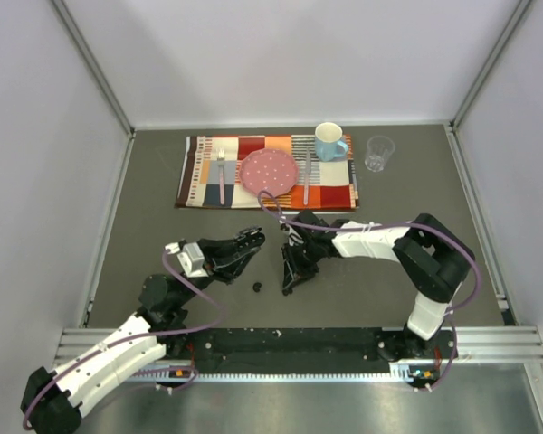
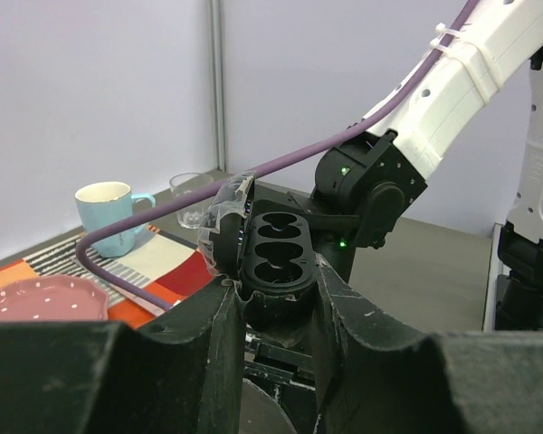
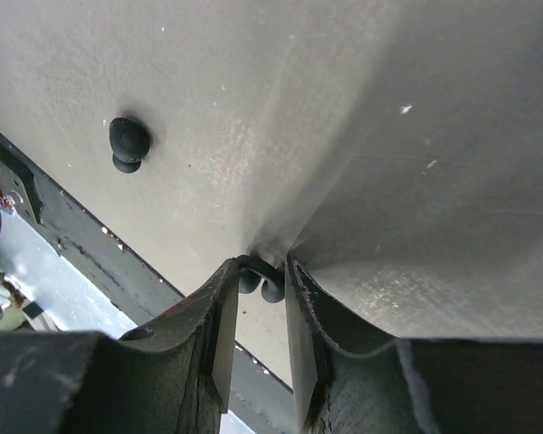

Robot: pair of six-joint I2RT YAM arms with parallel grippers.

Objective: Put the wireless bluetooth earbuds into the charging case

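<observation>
The black charging case (image 2: pixel 276 253) is held upright in my left gripper, its earbud wells facing up. In the right wrist view, one black earbud (image 3: pixel 129 142) lies alone on the table toward the upper left. The other earbud (image 3: pixel 264 278) is low in that view, at the fingertips of my right gripper, which stands part open around it at table level. Whether the fingers press on it I cannot tell.
A placemat with a pink plate (image 1: pixel 268 170), fork and knife lies at the back, with a mug (image 1: pixel 328 143) and a glass (image 1: pixel 378 154) to its right. The grey table's front edge is close below the earbuds.
</observation>
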